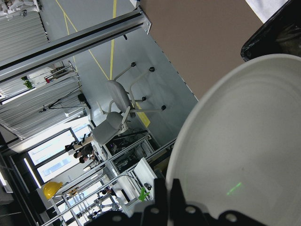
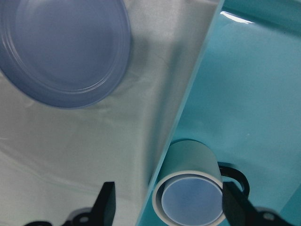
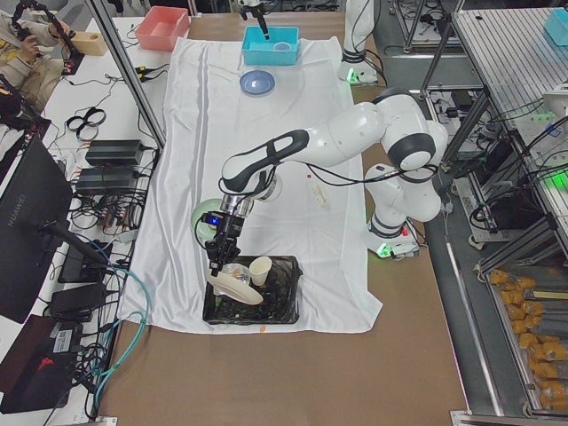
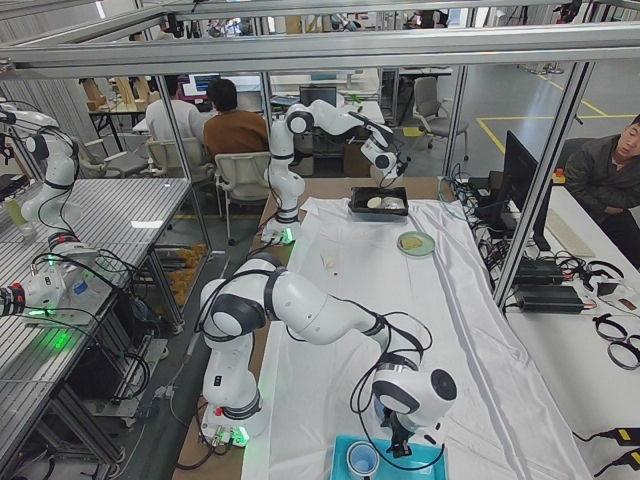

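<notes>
My left gripper (image 3: 216, 266) is shut on a white plate (image 1: 240, 141), which it holds tilted over a black tray (image 3: 282, 293) at the near end of the cloth. A cream cup (image 3: 260, 271) and a clear container stand in that tray. A green plate (image 4: 415, 243) lies behind the arm. At the far end, my right gripper stands open above a cyan bin (image 2: 249, 94), over a cup (image 2: 188, 155) lying or standing at its edge. A blue plate (image 2: 61, 42) lies on the cloth beside the bin.
The white cloth (image 3: 319, 231) is mostly clear between the two ends. A pink bin (image 3: 162, 27) sits on the side table. Cables and monitors (image 3: 31, 240) line one side, and metal frame posts surround the workspace.
</notes>
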